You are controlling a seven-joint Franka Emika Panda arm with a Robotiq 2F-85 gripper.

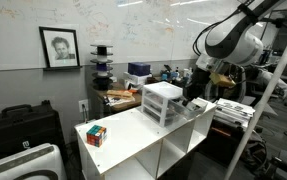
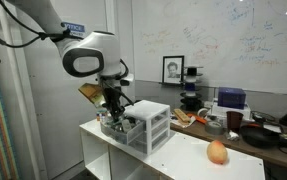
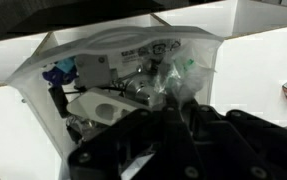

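A clear drawer [image 2: 122,134] stands pulled out of the white drawer unit [image 2: 151,115], filled with small mixed parts. My gripper reaches down into it near one side. In the wrist view its dark fingers close on a crumpled, see-through greenish plastic piece [image 3: 190,72], whose exact shape is hard to tell. Around it lie grey and white parts [image 3: 101,106] and a blue piece [image 3: 59,73]. In exterior view 1, the gripper [image 1: 187,100] is small and dark over the drawer [image 1: 191,108].
A multicoloured cube [image 1: 96,135] sits on the white shelf top [image 1: 117,148], with bare room between it and the drawer unit. Stacked papers [image 1: 234,112] lie to the right. A pan [image 2: 260,136] and other items stand on the bench behind.
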